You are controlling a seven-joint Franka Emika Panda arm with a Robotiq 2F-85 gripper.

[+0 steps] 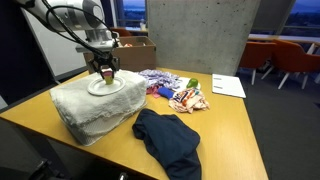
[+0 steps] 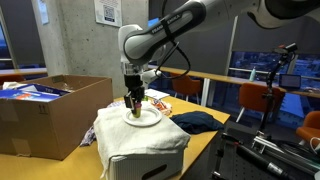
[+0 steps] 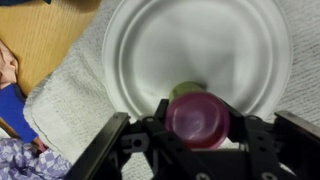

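Note:
On a white plate (image 1: 104, 87) lies a small item with a dark red round top (image 3: 197, 120) and a green lower part (image 3: 186, 89). Whether these are one piece or two stacked, I cannot tell. My gripper (image 1: 107, 73) is lowered over the plate and shut on the red part, a finger at each side of it in the wrist view. In exterior view 2 the green part (image 2: 137, 113) shows under the fingers, on or just above the plate. The plate rests on a box draped with a whitish towel (image 1: 85, 115).
A dark blue cloth (image 1: 168, 141) lies on the wooden table in front of the towel. Patterned cloths (image 1: 188, 98) are heaped beyond it, with a small green item (image 1: 193, 83) among them. A cardboard box (image 2: 60, 115) stands behind. White paper (image 1: 228, 85) lies far right; the table's right side is clear.

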